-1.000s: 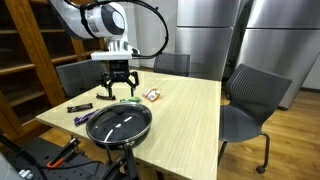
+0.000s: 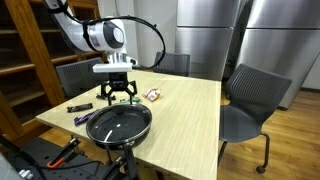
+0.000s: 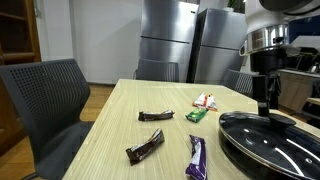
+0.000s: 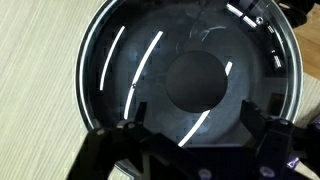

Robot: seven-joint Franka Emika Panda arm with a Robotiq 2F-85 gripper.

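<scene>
A round black lid or pan [image 2: 121, 130] with a shiny rim lies at the table's near left end. In the wrist view its dark surface [image 4: 125, 70] fills most of the frame, and a round dark knob [image 4: 196, 81] stands at its middle. My gripper is open, its two fingers spread at the bottom of that view, with nothing between them. From the side, the gripper [image 3: 265, 105] hangs over the black lid [image 3: 255, 140], close to the knob [image 3: 284, 121]. Whether a fingertip touches anything is hard to tell.
Beside the lid lie a purple bar [image 3: 198, 158], dark-wrapped bars [image 3: 145, 147] [image 3: 156, 115], a green packet [image 3: 197, 115] and a red-and-white packet [image 3: 205, 101]. The table's right side [image 2: 190, 125] is bare. A dark chair [image 2: 245, 120] stands beyond that edge.
My gripper has moved down slightly in the exterior view over the last second. The lid and the small packets have stayed in place.
</scene>
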